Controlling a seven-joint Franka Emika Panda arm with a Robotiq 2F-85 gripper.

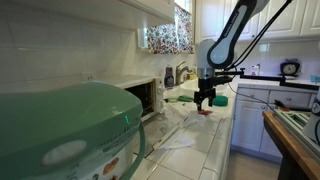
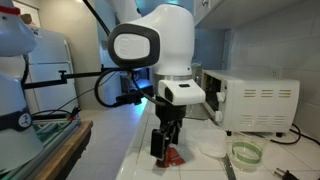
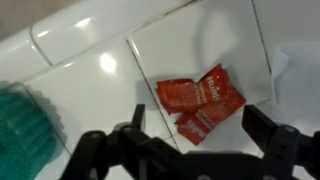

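Two small red packets lie overlapping on the white tiled counter, between and beyond my fingertips in the wrist view. My gripper stands open over them, a finger to either side, with nothing held. In exterior view 2 the red packets show just beside and below the gripper (image 2: 163,148). From exterior view 1 the gripper (image 1: 205,104) appears low over the counter, close above the red packets.
A green object (image 3: 24,136) is at the wrist view's left edge. White cloth or paper (image 3: 298,80) lies on the right. A toaster oven (image 2: 265,102) and a clear green-rimmed bowl (image 2: 245,153) stand by the wall. A large green bin (image 1: 65,125) fills exterior view 1's left.
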